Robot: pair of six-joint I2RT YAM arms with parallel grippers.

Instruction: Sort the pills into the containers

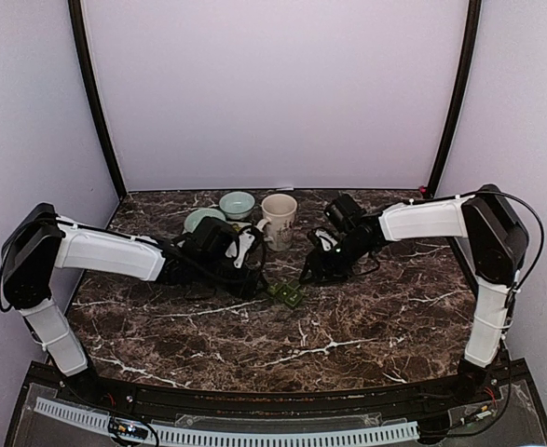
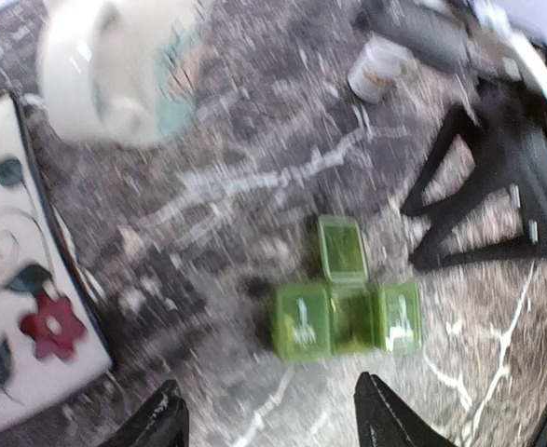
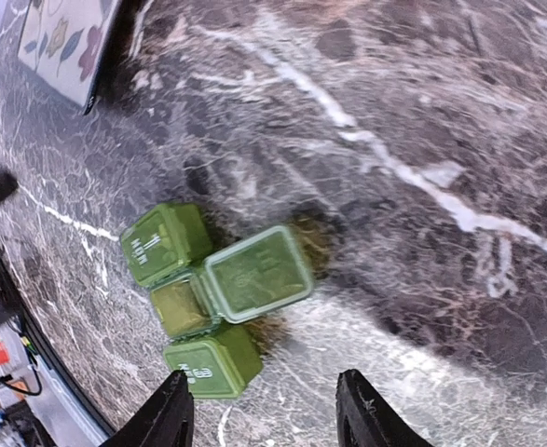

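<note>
A small green pill box with three joined compartments stands on the marble table; in the left wrist view the row of three sits below the open middle lid, and the right wrist view shows the green lids up close. My left gripper hangs left of and above the pill box, fingers apart, nothing visible between them. My right gripper is open just right of the pill box, empty. No pills can be made out.
A white mug stands behind the pill box, with pale bowls to its left. A flowered board lies left of the pill box. A small white cylinder is near the right gripper. The front of the table is clear.
</note>
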